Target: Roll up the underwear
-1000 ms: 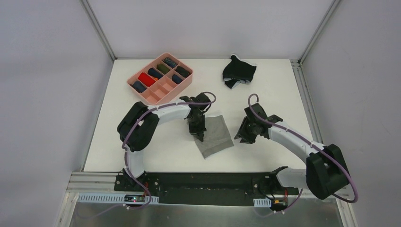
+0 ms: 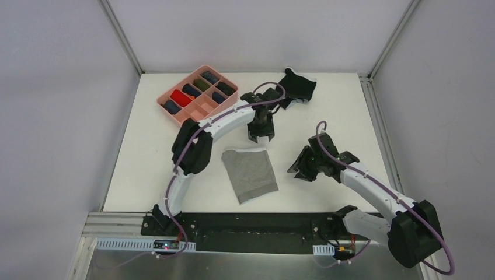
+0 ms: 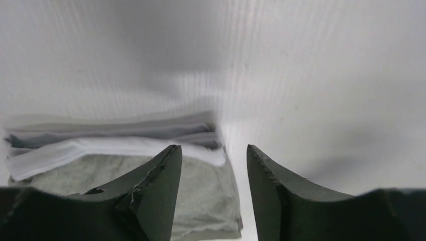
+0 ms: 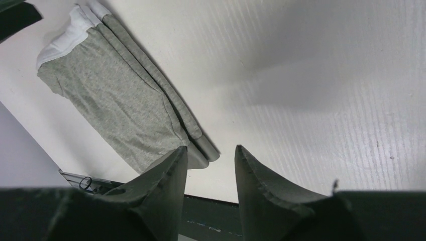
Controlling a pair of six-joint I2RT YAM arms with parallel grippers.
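Observation:
Grey underwear (image 2: 249,174) lies folded flat on the white table, white waistband toward the back; it also shows in the left wrist view (image 3: 198,196) and the right wrist view (image 4: 115,90). My left gripper (image 2: 260,139) hangs just behind the waistband, its fingers apart and empty (image 3: 212,160). My right gripper (image 2: 295,172) stands to the right of the underwear, fingers apart with nothing between them (image 4: 211,158).
A pink divided box (image 2: 204,114) with several rolled cloths stands at the back left. A black garment (image 2: 297,87) lies at the back right, partly behind the left arm. The table's right side and front left are mostly clear.
My left gripper has left the underwear and moved back and right. The underwear earlier shifted toward the front left. The right arm has moved slightly toward the front right.

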